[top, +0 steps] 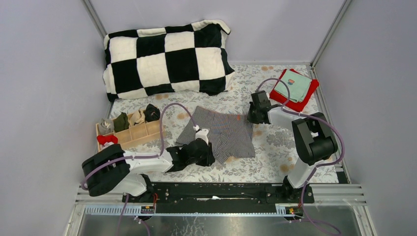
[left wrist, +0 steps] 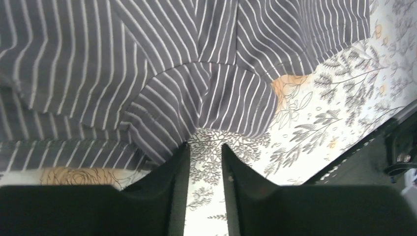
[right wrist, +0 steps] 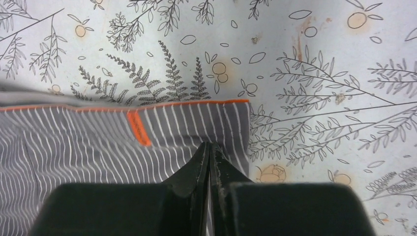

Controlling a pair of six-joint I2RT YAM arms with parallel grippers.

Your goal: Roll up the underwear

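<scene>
The grey-and-white striped underwear (top: 238, 140) lies spread on the table with its orange-edged waistband (right wrist: 182, 118) at the far side. My right gripper is shut on the fabric just below that waistband, near its right corner. At the near side, my left gripper is part open above the patterned table, with only table showing between its fingers. One left finger (left wrist: 181, 169) is right beside a creased leg (left wrist: 164, 108) of the underwear; whether they touch cannot be told. The left arm hides some of the fabric in the top view.
A wooden box (top: 142, 132) with several rolled garments stands at the left. Behind lies a checkered cushion (top: 169, 60). Folded red cloth (top: 311, 91) topped by a green one (top: 291, 86) sits at the far right. Patterned table is bare right of the underwear.
</scene>
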